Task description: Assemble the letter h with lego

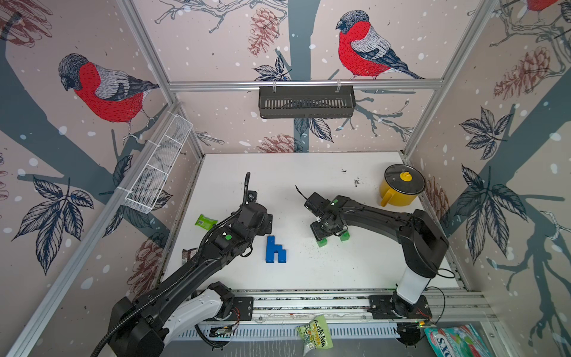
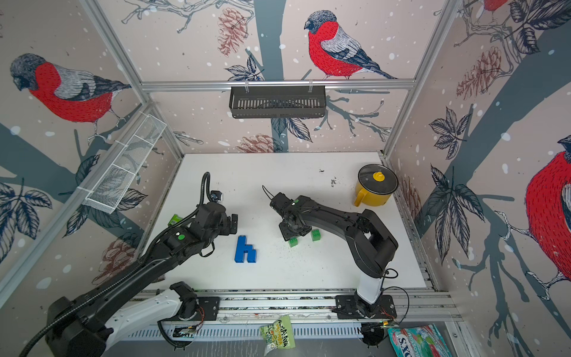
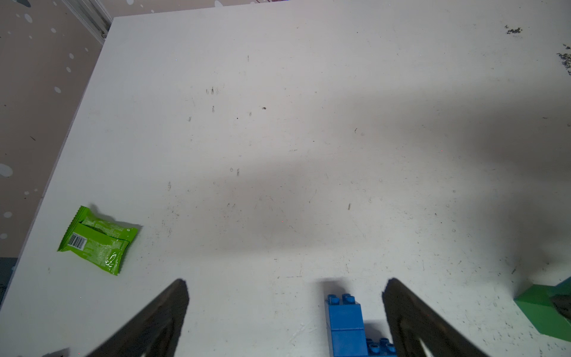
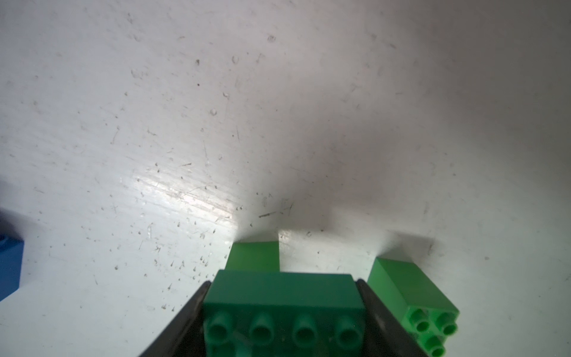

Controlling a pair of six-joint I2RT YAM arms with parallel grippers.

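Observation:
A blue lego h (image 1: 275,254) lies on the table centre-left, also seen in the left wrist view (image 3: 346,336). My right gripper is shut on a green brick (image 4: 283,288), held above another green brick (image 4: 252,253). A further green brick (image 4: 404,285) lies to the right, apart from that one. My left gripper is open and empty, raised above and just behind the blue h.
A green packet (image 3: 98,238) lies at the left. A yellow pot (image 2: 371,193) stands at the back right. The back middle of the table (image 2: 255,169) is clear. Wire racks hang on the walls.

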